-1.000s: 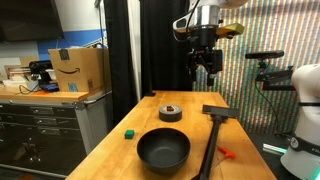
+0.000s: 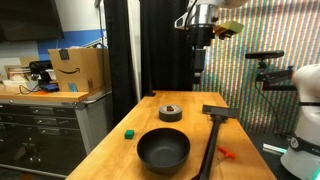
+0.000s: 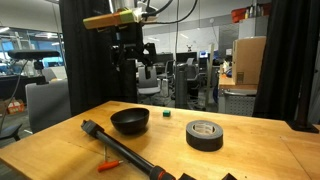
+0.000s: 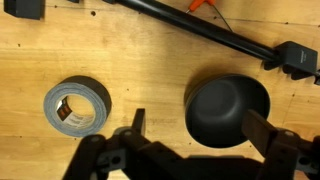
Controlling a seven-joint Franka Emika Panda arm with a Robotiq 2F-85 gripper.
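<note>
My gripper is open high above the table, its two fingers wide apart in the wrist view with nothing held between them. Below it stands an empty black bowl (image 4: 227,110), partly behind the right finger in that view. A roll of grey tape (image 4: 77,106) lies flat to the left of the bowl. In exterior view 1 the gripper (image 2: 198,76) hangs well clear of the tape roll (image 2: 170,113) and the bowl (image 2: 163,149). A small green block (image 2: 129,134) rests on the table beside the bowl.
A long black bar (image 3: 130,150) lies across the table near the bowl, with a red-handled tool (image 3: 108,165) beside it. A cardboard box (image 2: 80,68) sits on a cabinet in the background. Bare wooden table (image 3: 270,140) surrounds the tape roll.
In exterior view 1 my gripper has shifted slightly left, still high above the table. The bowl, tape roll, block and bar have stayed in place.
</note>
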